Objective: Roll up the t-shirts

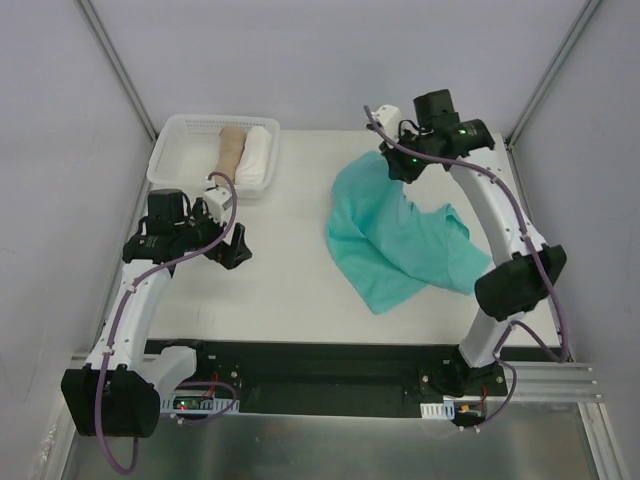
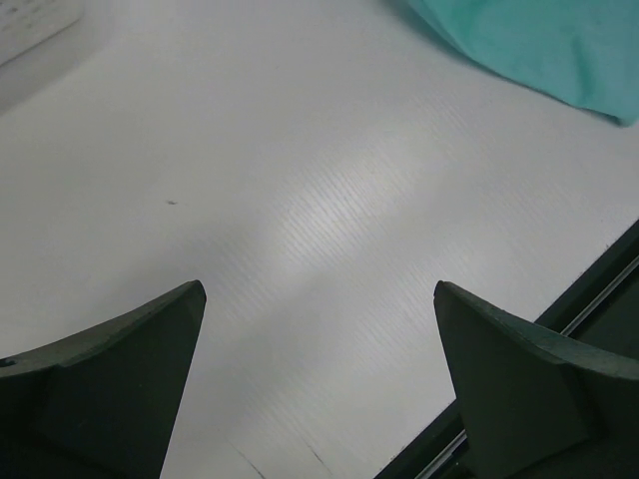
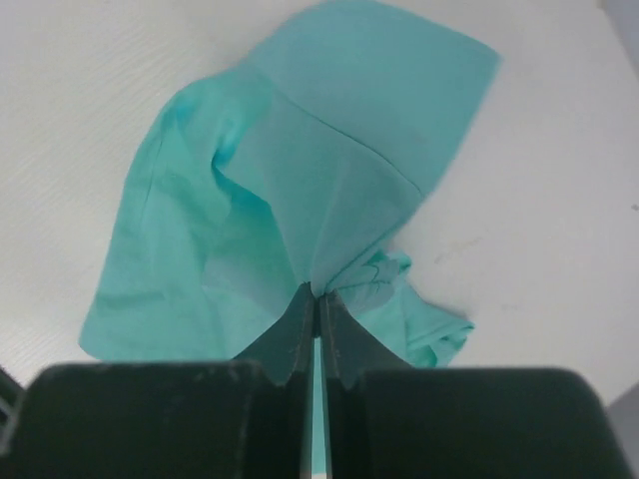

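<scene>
A teal t-shirt (image 1: 390, 240) lies crumpled and partly folded over on the right half of the white table. Its far end rises toward my right gripper (image 1: 402, 172). In the right wrist view the fingers (image 3: 344, 344) are shut, and the teal cloth (image 3: 334, 215) gathers to a pinch right at their tips. Over the bare left side of the table, my left gripper (image 1: 236, 250) stands open. Only table shows between its fingers in the left wrist view, with a shirt edge at the top right.
In the back left corner sits a white basket (image 1: 168, 152) holding a brown roll (image 1: 231, 150) and a white roll (image 1: 254, 156). Bare table (image 1: 285, 270) stretches between the left arm and the shirt.
</scene>
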